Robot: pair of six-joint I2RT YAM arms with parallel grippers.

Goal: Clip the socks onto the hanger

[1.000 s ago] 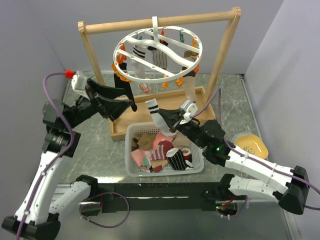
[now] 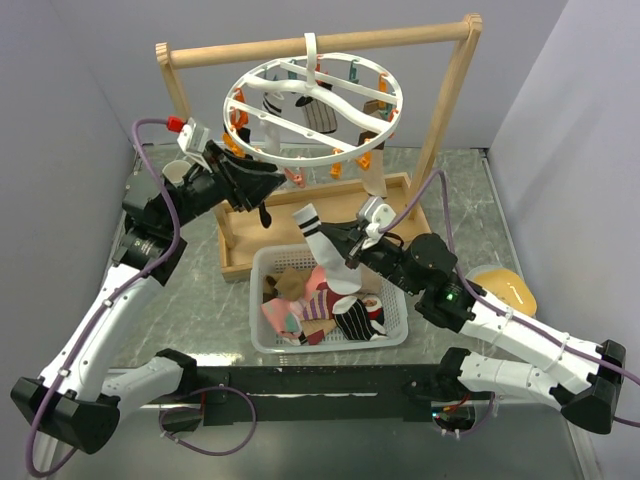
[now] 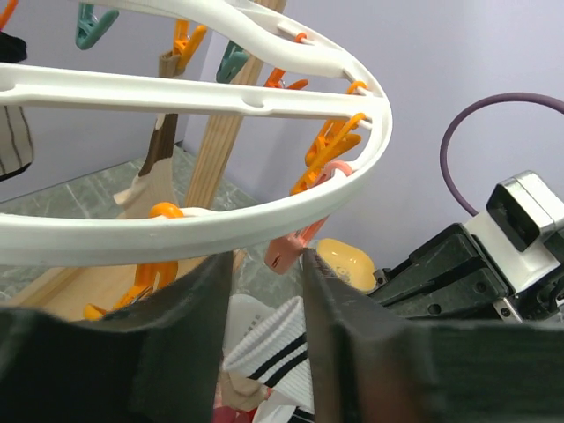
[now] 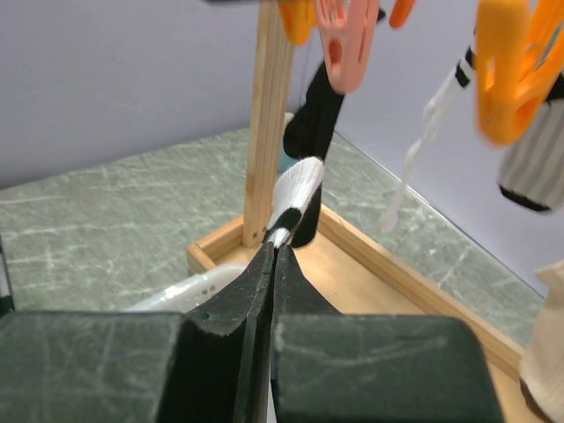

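Observation:
The round white hanger (image 2: 300, 157) hangs from a wooden frame, with socks and coloured clips on it. My right gripper (image 2: 338, 232) is shut on a white striped sock (image 3: 273, 344) near its cuff, the sock hanging over the basket. My left gripper (image 2: 258, 180) is at the hanger's lower front left, below a pink clip (image 3: 291, 247); in the left wrist view its blurred fingers stand part open. A black sock (image 4: 313, 123) hangs behind the white one.
A white basket (image 2: 260, 335) of loose socks sits below, in front of a wooden tray (image 2: 235, 260). A yellow bowl (image 2: 505, 290) stands at the right.
My left arm swung right and back to the hanger over the last second. My right arm, holding the sock, has moved only slightly.

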